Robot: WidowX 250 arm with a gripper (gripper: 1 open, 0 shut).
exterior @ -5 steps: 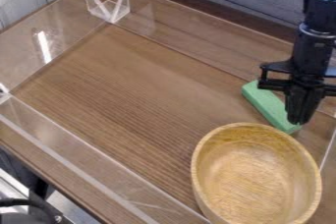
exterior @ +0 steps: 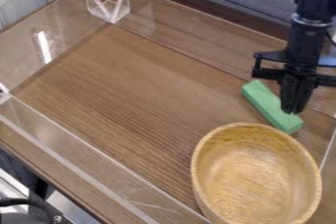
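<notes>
My gripper (exterior: 297,104) reaches down from the top right, black, its tip just over a green rectangular block (exterior: 273,106) lying on the wooden table. It looks shut, with nothing visible between its fingers; whether it touches the block I cannot tell. A large pale yellow bowl (exterior: 213,172) sits in front of the block, at the bottom right.
A clear plastic stand (exterior: 108,4) is at the back left. Clear side panels (exterior: 42,41) edge the table. The middle and left of the wooden table (exterior: 118,100) are free.
My gripper has moved slightly up and left since a second ago, showing a little more of the green block. The block and bowl look unmoved.
</notes>
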